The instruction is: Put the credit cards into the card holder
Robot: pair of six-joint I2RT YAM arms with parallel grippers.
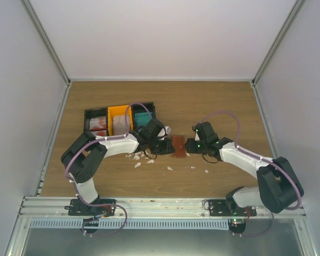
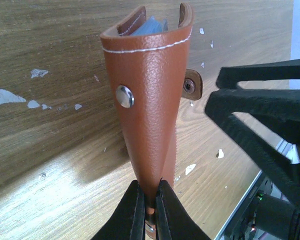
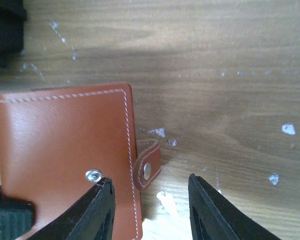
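The brown leather card holder [image 2: 149, 95] stands raised, its upper end curved open, with my left gripper shut on its lower part in the left wrist view. Something blue, seemingly a card [image 2: 151, 26], shows inside the opening. A small strap with a snap [image 3: 148, 170] sticks out from the holder's side in the right wrist view, and a silver stud [image 3: 93, 175] sits on its face. My right gripper is part open, its fingers apart, with the strap in view between and beyond them. Whether they touch it I cannot tell.
At the back left in the top view stands an organizer with a black left bin [image 1: 95, 113], a yellow bin [image 1: 117, 110] and a dark right bin holding teal items [image 1: 142, 118]. White flecks mark the wooden table [image 1: 213, 101]. Its back right is clear.
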